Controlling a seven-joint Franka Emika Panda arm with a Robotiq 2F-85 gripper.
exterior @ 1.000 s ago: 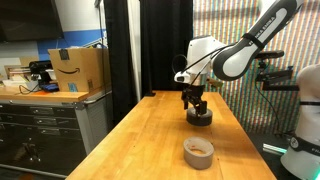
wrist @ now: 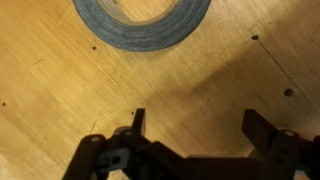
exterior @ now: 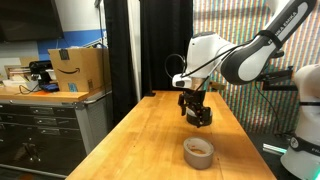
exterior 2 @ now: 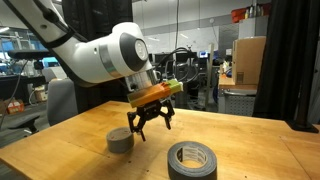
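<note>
My gripper stands open above the bare wooden table, with nothing between its fingers. A grey tape roll (wrist: 143, 25) lies flat at the top of the wrist view, cut off by the frame edge and outside the fingers. In exterior view 2 this wide grey roll (exterior 2: 178, 168) sits at the front, to the right of the gripper (exterior 2: 150, 128). A second, paler roll (exterior: 198, 158) lies nearer the camera in exterior view 1. The gripper partly hides the dark roll (exterior: 207, 118) behind it there.
The wooden table (exterior: 130, 135) is clear on its left side in exterior view 1. Cardboard boxes (exterior: 75, 68) rest on a drawer cabinet (exterior: 45, 130) beyond it. A dark curtain (exterior: 120, 55) hangs at the back.
In exterior view 1 the gripper has come lower in the picture and covers more of the dark roll. Both rolls appear in the same places, and the fingers hold nothing.
</note>
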